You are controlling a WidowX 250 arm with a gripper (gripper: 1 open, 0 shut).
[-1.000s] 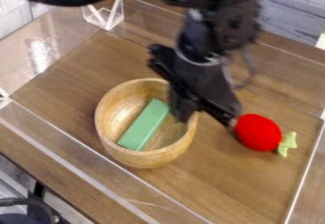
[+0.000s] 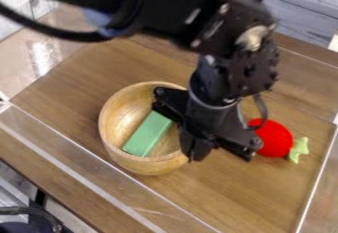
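A wooden bowl (image 2: 132, 154) sits on the tray with a green rectangular block (image 2: 145, 134) inside it. My black gripper (image 2: 199, 143) is low over the bowl's right side, its fingers near the rim; nothing shows between them, though the fingertips are partly hidden, and it looks shut. A red vegetable-like toy (image 2: 272, 141) with a pale green leafy end lies to the right of the bowl, partly behind the gripper.
The wooden tray floor (image 2: 231, 202) is clear at the front and to the left of the bowl. Clear walls edge it, and a pale slatted surface is behind at the top right. A dark cable shows at the bottom left.
My gripper and arm have come lower and a little toward the front. The block, bowl and red toy show little or no movement.
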